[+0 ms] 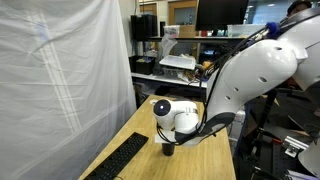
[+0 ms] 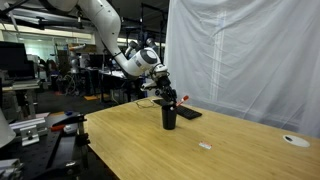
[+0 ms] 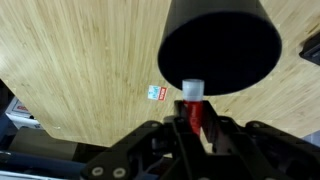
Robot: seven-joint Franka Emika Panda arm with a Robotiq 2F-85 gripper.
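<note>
A black cup [image 2: 169,118] stands upright on the wooden table, its round dark opening [image 3: 222,50] facing the wrist camera. My gripper is shut on a red marker-like stick with a white end [image 3: 193,92]. That white end overlaps the cup's near rim in the wrist view; whether it is over the opening or touching the rim, I cannot tell. In exterior view 2 the red stick [image 2: 183,100] shows tilted beside the top of the cup. Exterior view 1 has the cup [image 1: 168,148] just below the gripper, with the stick too small to make out.
A black keyboard [image 1: 116,157] lies on the table near the cup. A small red-and-white label [image 3: 157,92] sits flat on the wood. Much of the table [image 2: 240,145] on the near side is clear. A white curtain [image 1: 65,90] hangs beside it.
</note>
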